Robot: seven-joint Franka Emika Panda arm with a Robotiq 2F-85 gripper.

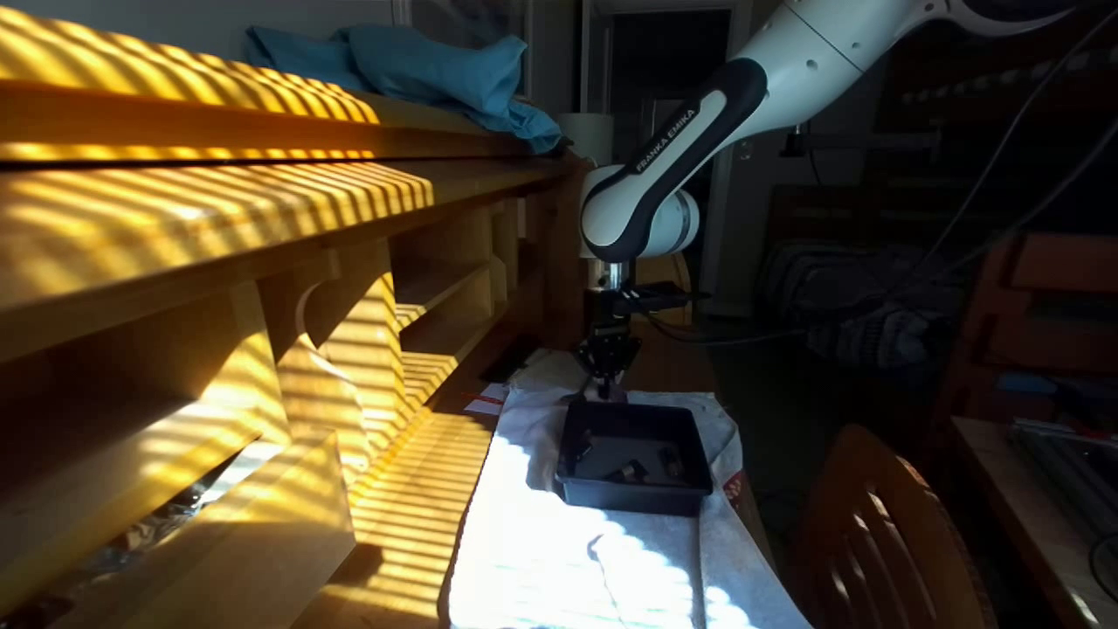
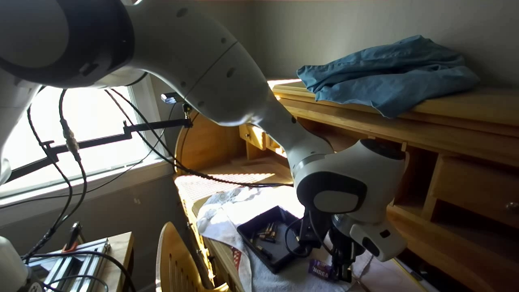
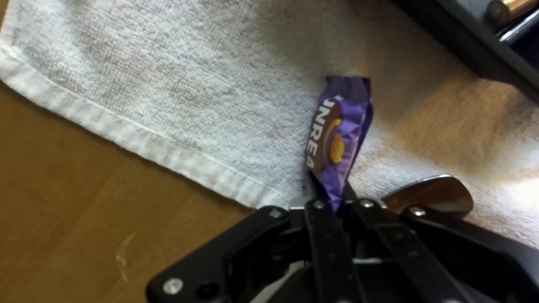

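Observation:
A purple snack bar wrapper (image 3: 333, 136) with white lettering and a picture of a nut shows in the wrist view. Its lower end runs between the fingertips of my gripper, which is shut on it; the rest of the bar sticks out past them. In exterior view 2, the bar (image 2: 320, 269) lies low beside the gripper (image 2: 342, 275), at the near side of the tray. From exterior view 1, my gripper (image 1: 605, 386) points down just behind the tray's far edge. Whether the bar touches the towel is hard to tell.
A black tray (image 1: 630, 497) holding several small batteries stands on a white towel (image 1: 587, 566). Close by the fingers in the wrist view is a shiny spoon-like metal piece (image 3: 429, 197). Wooden desk shelves (image 1: 440, 283) and a chair (image 1: 891, 524) flank the work area.

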